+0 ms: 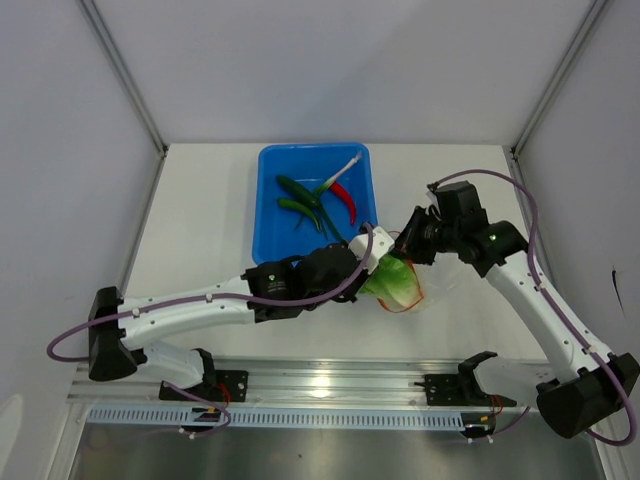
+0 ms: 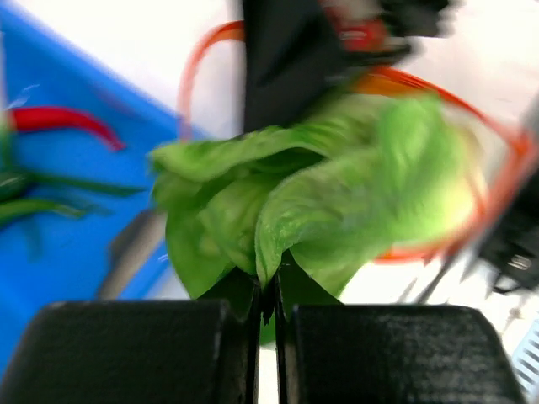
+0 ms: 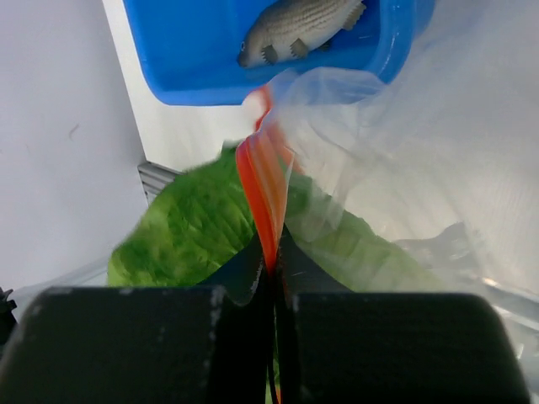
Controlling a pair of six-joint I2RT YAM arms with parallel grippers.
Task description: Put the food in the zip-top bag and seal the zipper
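A green lettuce leaf (image 1: 393,283) sits at the mouth of the clear zip top bag with red zipper (image 1: 415,298). My left gripper is shut on the lettuce, with leaf bunched between its fingertips. My right gripper is shut on the bag's red zipper edge (image 3: 266,189), with lettuce behind and below it; the clear plastic spreads to the right in the right wrist view.
The blue tray (image 1: 275,170) behind holds green peppers or cucumbers (image 1: 295,190), a red chili (image 1: 342,197), a pale-stemmed vegetable and a fish (image 3: 299,29). The table at left is clear.
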